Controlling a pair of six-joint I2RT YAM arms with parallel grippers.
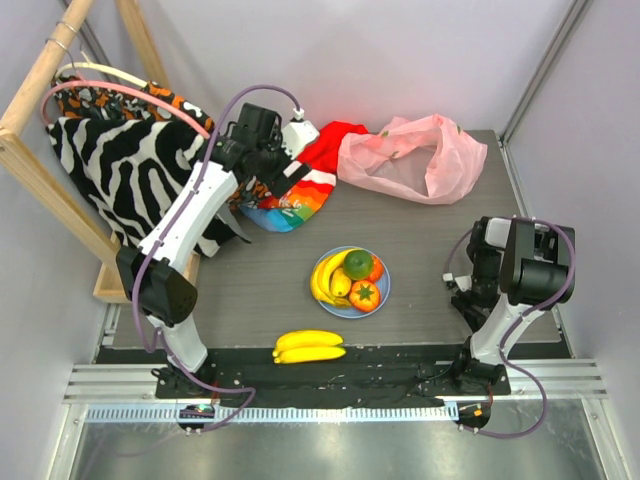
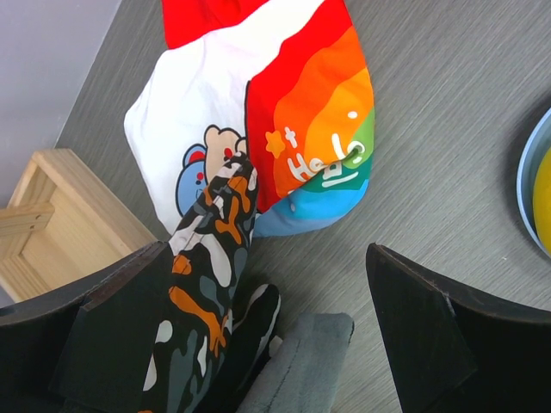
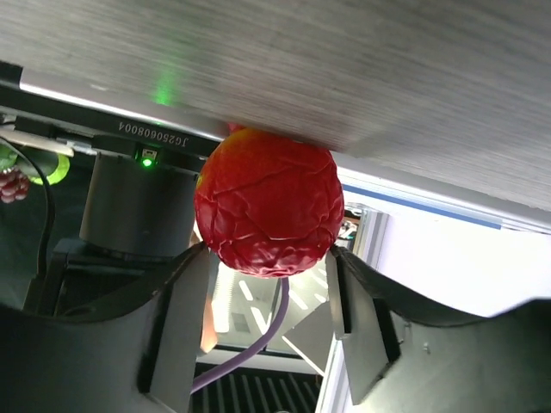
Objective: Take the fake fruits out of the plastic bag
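Observation:
A pink plastic bag lies crumpled at the back right of the table. Fake bananas and round fruits sit in a blue plate at the centre, with loose bananas at the front edge. My left gripper hangs open over colourful cloths at the back left, nothing between its fingers. My right gripper is low at the right edge; in the right wrist view a red wrinkled fruit sits at its fingertips, which are apart. Whether they grip it is unclear.
A wooden rack with patterned clothes fills the left side. A rainbow cloth lies beside the bag. The table between plate and right arm is clear. Walls border the back and right.

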